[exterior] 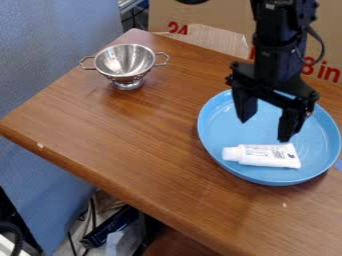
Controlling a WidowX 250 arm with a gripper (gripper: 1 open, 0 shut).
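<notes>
A white tube (267,156) lies on the blue plate (219,128) at the right of the table. Above the plate hangs my black gripper (266,110), open, its two fingers spread apart over the upper part of the plate with nothing seen between them. The tube lies below the fingertips, nearer the front of the plate.
A steel colander (124,66) stands at the back left of the wooden table (120,150). A cardboard box (201,20) is behind the table. The middle and front left of the table are clear, with an edge at the left.
</notes>
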